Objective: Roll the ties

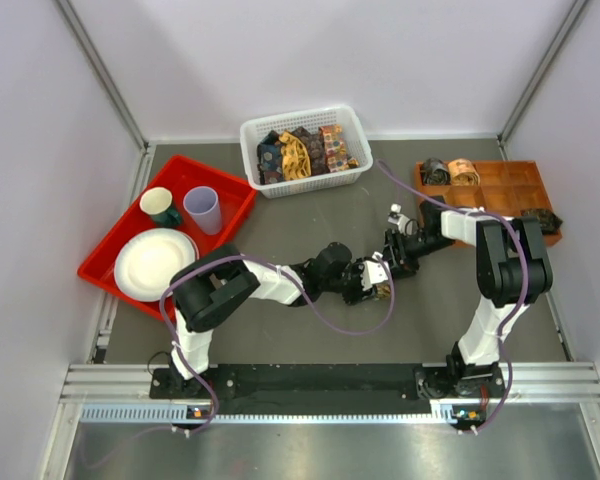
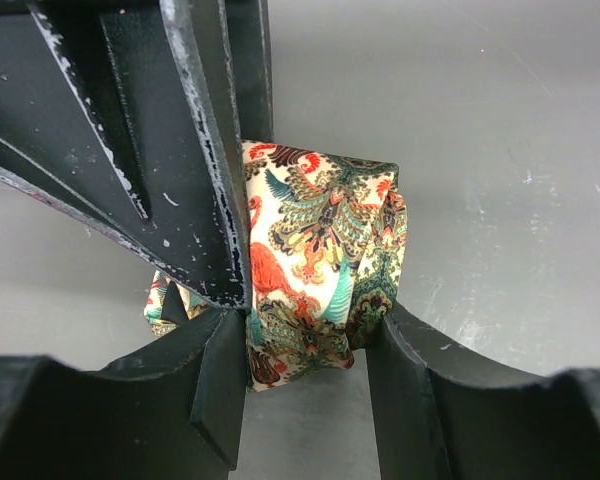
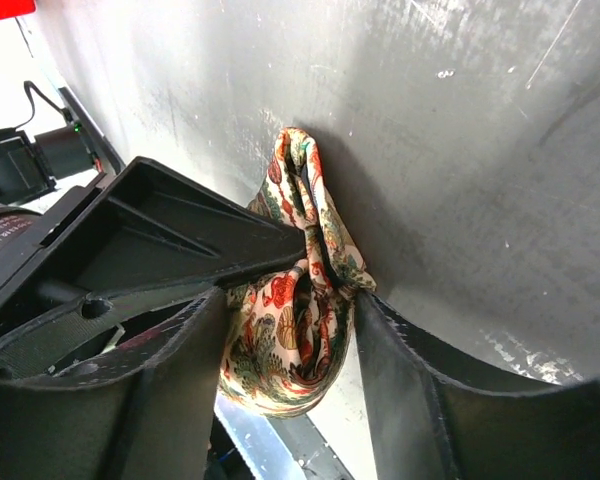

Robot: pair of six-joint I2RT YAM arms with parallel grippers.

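A floral tie [image 1: 384, 291], bunched into a compact folded bundle, is between both grippers at the table's middle right. In the left wrist view my left gripper is shut on this patterned tie [image 2: 315, 250]. In the right wrist view my right gripper has its fingertips around the same tie [image 3: 310, 220]; whether it grips is unclear. In the top view the left gripper [image 1: 370, 280] and right gripper [image 1: 400, 255] nearly meet.
A white basket [image 1: 255, 135] of ties stands at the back. An orange sectioned tray [image 1: 510, 180] with several rolled ties is back right, a red tray [image 1: 110, 250] with dishes at left. The table in front of the grippers is clear.
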